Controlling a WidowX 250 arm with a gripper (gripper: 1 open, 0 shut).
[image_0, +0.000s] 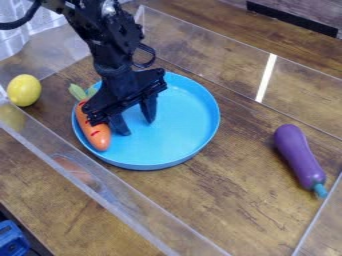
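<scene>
A black gripper (126, 105) is lowered over a blue round plate (181, 135). An orange toy carrot (95, 134) with green leaves lies along the plate's left side, under the gripper's left finger. The gripper looks part open; whether it touches or grips the carrot I cannot tell.
A yellow lemon-like toy (23, 89) sits left of the plate. A purple eggplant (297, 155) lies at the right on the wooden table (214, 210). Clear plastic edges run along the left and right. The table between plate and eggplant is clear.
</scene>
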